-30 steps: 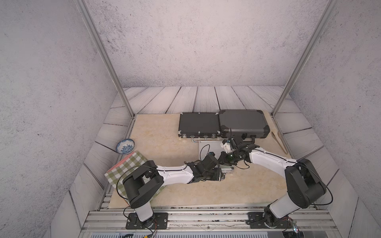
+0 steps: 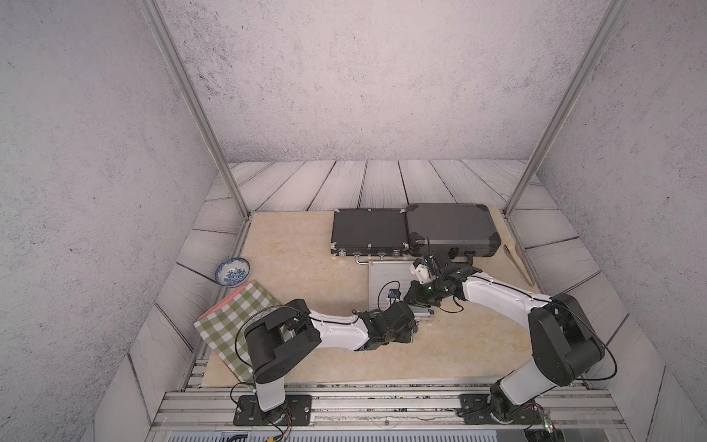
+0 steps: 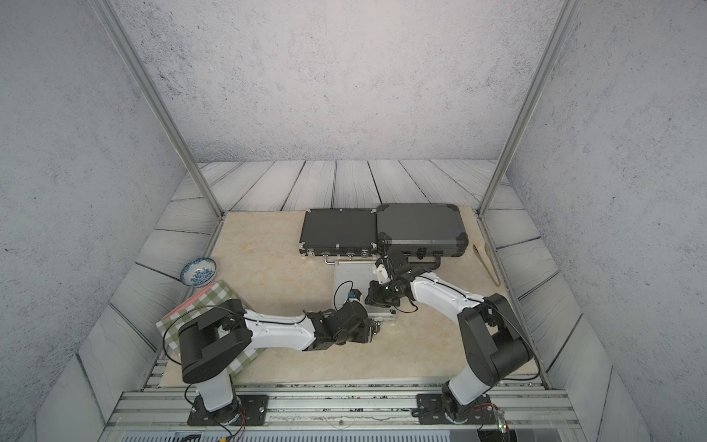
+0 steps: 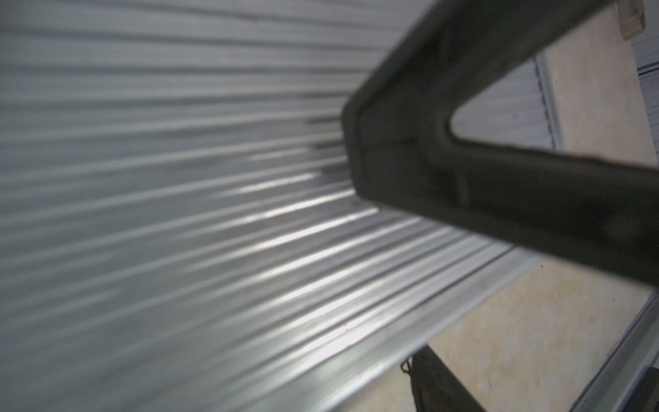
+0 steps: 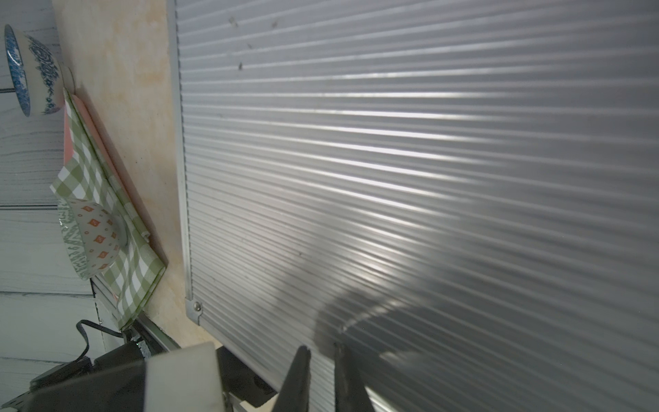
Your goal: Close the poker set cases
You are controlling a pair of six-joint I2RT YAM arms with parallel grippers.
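A silver ribbed case (image 2: 386, 276) lies closed at the table's middle, mostly under both arms. My left gripper (image 2: 409, 331) is low at its front edge, by the latches; in the left wrist view one dark finger (image 4: 398, 144) is close over the ribbed metal, and how far the fingers stand apart cannot be told. My right gripper (image 3: 379, 291) is down on or just over the lid's right part; its grip is hidden. Behind, a black case (image 2: 368, 230) and a larger grey case (image 2: 450, 224) lie closed side by side.
A blue patterned bowl (image 2: 232, 272) sits at the left edge, near a folded checked cloth (image 2: 221, 331) with a bowl on it, partly under my left arm. A wooden utensil (image 3: 486, 265) lies at the right edge. The back left of the table is clear.
My left arm has shifted right, its gripper moving slightly along the silver case's front. The right arm and the cases look unchanged.
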